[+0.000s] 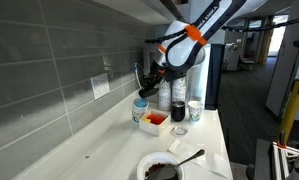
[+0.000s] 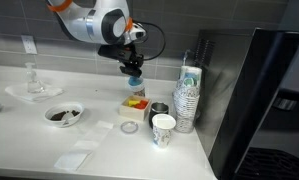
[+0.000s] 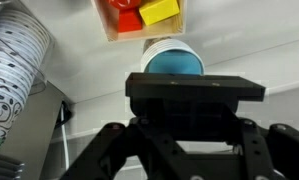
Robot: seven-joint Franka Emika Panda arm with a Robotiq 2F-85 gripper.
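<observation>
My gripper [image 1: 144, 88] points down above a pale cup with a blue inside or top [image 2: 136, 83], at the back of the counter. The fingers [image 3: 194, 92] stand together as a dark bar in the wrist view, so the gripper is shut; whatever may lie between them cannot be made out. Beneath and partly behind that bar shows the round blue top [image 3: 175, 64] inside a white rim. A wooden box [image 2: 134, 112] holding red and yellow blocks [image 3: 159, 9] sits right beside the cup.
Stacked patterned cups [image 2: 186, 98], a dark canister [image 2: 160, 110] and a white cup [image 2: 164, 130] stand near the box. A bowl with dark contents [image 2: 62, 114] lies farther left, and paper [image 2: 71, 160] near the front. Bare counter [image 1: 94, 148] separates several of these things.
</observation>
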